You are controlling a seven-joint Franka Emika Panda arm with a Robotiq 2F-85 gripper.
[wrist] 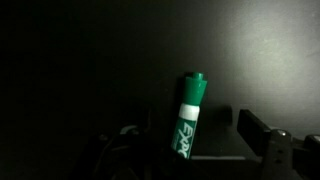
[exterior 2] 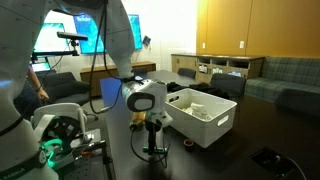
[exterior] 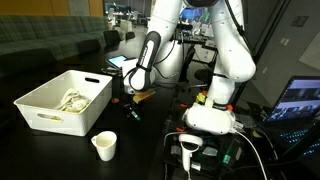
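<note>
A marker with a green cap and a white label (wrist: 188, 115) lies on the dark table in the wrist view. My gripper is parted around it, one fingertip on each side. Dark gaps show between the marker and both fingers, so nothing is gripped. Exterior view 1 has the gripper (exterior: 132, 108) low over the table, right of the white box. From the other side, the gripper (exterior 2: 155, 152) appears close to the tabletop, and the marker shows there as a green shape at the fingertips.
A white box (exterior: 58, 123) with a pale, crumpled item (exterior: 73, 101) inside stands left of the gripper. Nearer the front is a white mug (exterior: 105, 146). Dark cloth lies on the table past the box. Bare table surrounds the marker.
</note>
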